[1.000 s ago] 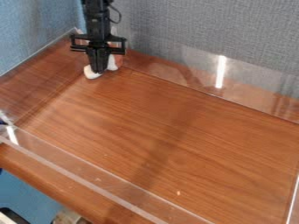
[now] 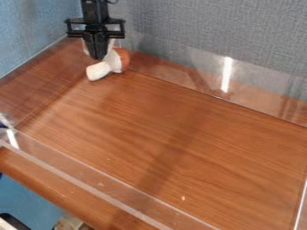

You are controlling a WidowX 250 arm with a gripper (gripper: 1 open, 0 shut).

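Note:
My black gripper (image 2: 96, 54) hangs at the back left corner of the wooden tray, its lower tips just above and behind a small white object with orange (image 2: 106, 66) on the wood. The white object has a pale elongated part reaching down to the front left. Whether anything is between the fingers is hard to see at this size; they look close together.
The wooden floor (image 2: 180, 153) is clear across the middle and right. Clear low walls edge it, with grey padded panels (image 2: 222, 31) behind and a blue one at the left.
My gripper has moved up and slightly left from over the white object, uncovering more of it.

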